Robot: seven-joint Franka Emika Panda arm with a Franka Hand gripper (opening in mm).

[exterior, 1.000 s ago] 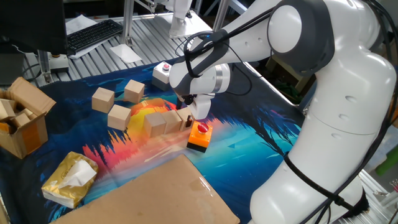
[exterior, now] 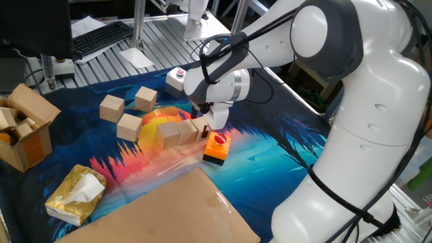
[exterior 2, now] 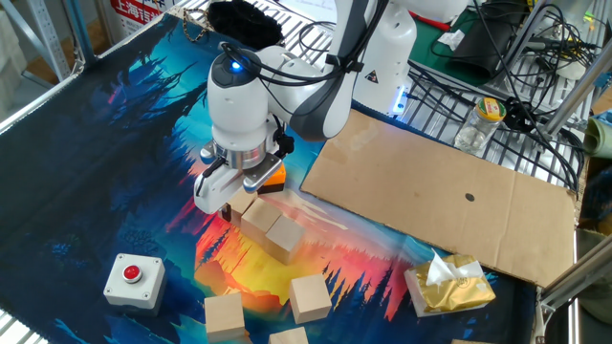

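Three wooden blocks stand in a touching row on the colourful mat: an end block (exterior: 200, 125), a middle block (exterior: 186, 131) and an outer block (exterior: 168, 135). My gripper (exterior: 202, 123) is low over the end block nearest the arm, with its dark fingers (exterior: 205, 133) down beside that block. In exterior view 2 the same end block (exterior 2: 242, 203) is partly hidden under the white hand. Whether the fingers press on it or only straddle it does not show clearly.
Close beside the gripper sits an orange box with a red button (exterior: 217, 146). Loose blocks (exterior: 129, 127) lie beyond the row; a white button box (exterior 2: 135, 281) stands apart. A tissue pack (exterior: 77, 195), an open carton (exterior: 28, 131) and a large cardboard sheet (exterior 2: 440, 196) surround the area.
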